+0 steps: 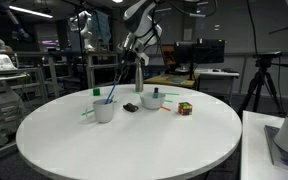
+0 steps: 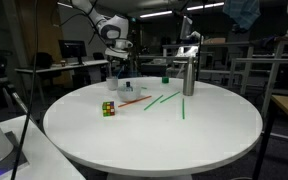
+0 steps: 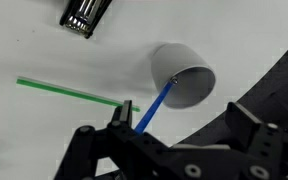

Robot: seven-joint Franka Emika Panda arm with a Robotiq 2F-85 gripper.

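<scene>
A white cup [image 3: 190, 68] lies ahead of my gripper in the wrist view, its mouth toward the camera. From the cup leans a thin blue stick [image 3: 152, 111], whose near end is hidden behind the gripper's left side. My fingers stand open, fingers wide apart. In exterior view 1 the cup [image 1: 104, 112] is upright on the left part of the table, the blue stick [image 1: 111, 95] rising out of it. A green stick [image 3: 64, 91] is flat on the table beside the cup. The gripper cannot be made out clearly in the exterior views.
On the round white table [image 1: 134, 147] are a white bowl [image 1: 152, 102], a black object [image 1: 131, 107], a coloured puzzle cube [image 1: 185, 108], a green block [image 1: 96, 92] and a metal bottle [image 2: 189, 80]. Several thin sticks lie loose. The table's front is clear.
</scene>
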